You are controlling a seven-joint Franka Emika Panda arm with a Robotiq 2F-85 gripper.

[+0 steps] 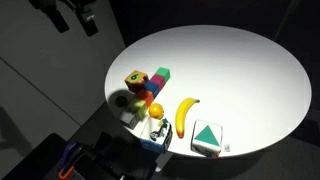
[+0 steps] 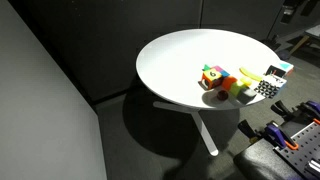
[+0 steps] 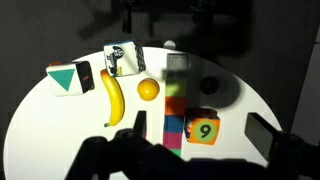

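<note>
High at the left of exterior view 1, my gripper (image 1: 76,25) hangs open, well clear of the table. Its dark fingers (image 3: 268,137) stand wide apart in the wrist view, nothing held between them. Below, a line of coloured blocks (image 3: 174,103) runs away from the table edge, with an orange block marked 9 (image 3: 203,127) beside it. A yellow banana (image 3: 115,98) lies left of an orange ball (image 3: 149,90). A white cube with a green triangle (image 3: 66,79) and a white picture box (image 3: 123,58) sit near the edge. A small dark ball (image 3: 209,85) is right of the line.
All these things cluster on one side of the round white table (image 1: 230,55). Its far part is bare in both exterior views. Dark floor surrounds the table, and a table leg (image 2: 204,131) shows below its edge.
</note>
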